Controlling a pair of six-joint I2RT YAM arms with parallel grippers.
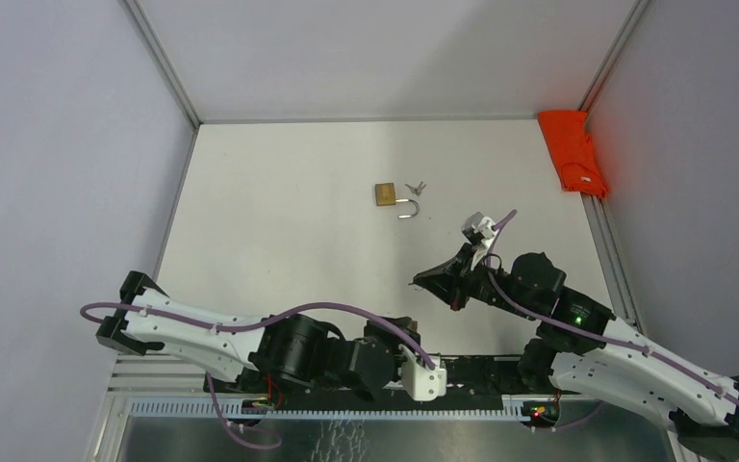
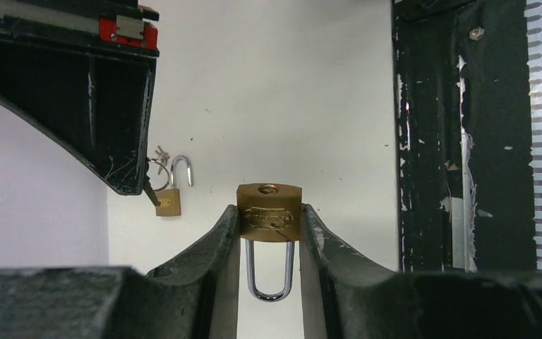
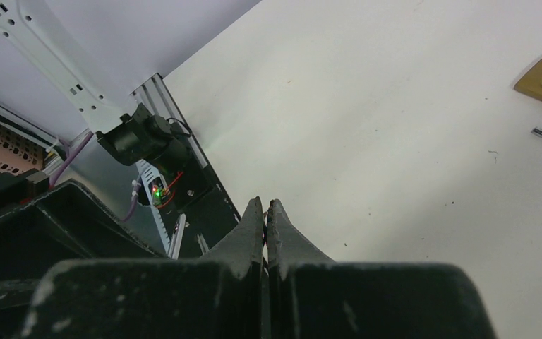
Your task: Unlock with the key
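Observation:
In the left wrist view a brass padlock (image 2: 268,219) sits between the fingertips of my left gripper, keyhole visible, shackle pointing down; whether the fingers grip it firmly I cannot tell. My right gripper is shut, with a small thin metal piece at its tips; in the left wrist view a ring with a dark key-like piece hangs by that gripper. A second padlock (image 1: 385,193) with an open shackle (image 1: 409,208) lies on the table beside loose keys (image 1: 416,188).
An orange cloth (image 1: 570,149) lies at the back right against the wall. The table's left is clear. A black rail (image 2: 430,176) runs along the front edge.

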